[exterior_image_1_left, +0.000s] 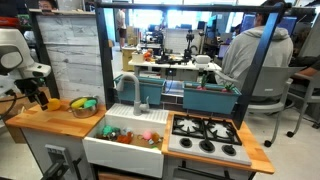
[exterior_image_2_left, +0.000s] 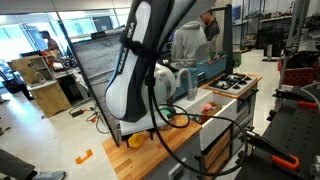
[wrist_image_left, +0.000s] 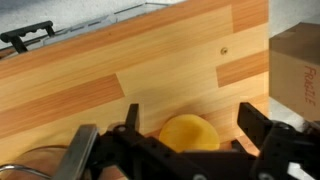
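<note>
A yellow rounded object (exterior_image_1_left: 54, 104) rests on the left end of the wooden counter (exterior_image_1_left: 65, 122) in exterior view 1. My gripper (exterior_image_1_left: 43, 103) is lowered close beside it there. In the wrist view, the yellow object (wrist_image_left: 190, 132) shows at the bottom, between the spread black fingers of my gripper. The fingers stand open; whether a finger touches it I cannot tell. Exterior view 2 shows the yellow object (exterior_image_2_left: 137, 141) partly covered by the gripper.
Right of the yellow object stands a metal bowl (exterior_image_1_left: 85, 106) with greenish contents. Beyond it are a white sink (exterior_image_1_left: 112, 150) holding colorful items, a faucet (exterior_image_1_left: 138, 92) and a stove (exterior_image_1_left: 205, 134). A cardboard box (wrist_image_left: 298, 65) borders the counter in the wrist view.
</note>
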